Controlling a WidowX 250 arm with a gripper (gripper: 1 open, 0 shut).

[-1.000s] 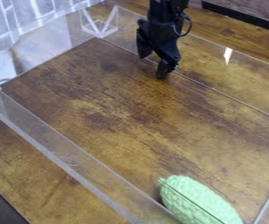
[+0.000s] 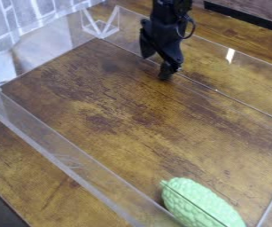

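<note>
My black gripper hangs at the upper middle of the camera view, low inside a clear-walled enclosure near its back wall, with its fingers apart and nothing visible between them. A pale green, bumpy, elongated object, like a bitter melon, lies at the lower right on the wooden floor, well away from the gripper.
Clear plastic walls border the wooden surface, whose middle is bare. A white folded material is at the top left, outside the walls.
</note>
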